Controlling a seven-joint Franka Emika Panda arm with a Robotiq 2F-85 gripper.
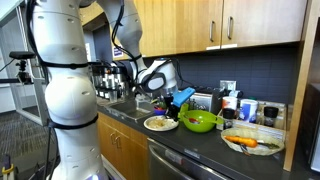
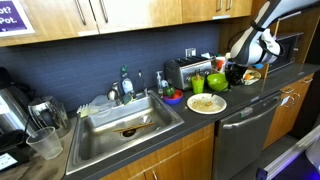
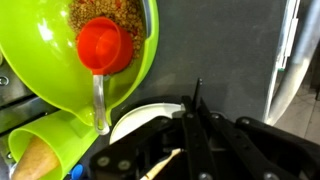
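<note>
In the wrist view my gripper is shut, with a thin dark object poking out past its fingertips; I cannot tell what it is. The exterior view has the gripper above the counter, between a white plate and a green bowl. Inside the bowl lie small brown grains and a red scoop with a metal handle. Part of the plate shows beneath the gripper, which hides the rest.
A green cup with a brown item in it lies beside the bowl. Farther right, a basket holds a carrot. The sink is beyond the white plate. Dark countertop in front of the bowl is clear.
</note>
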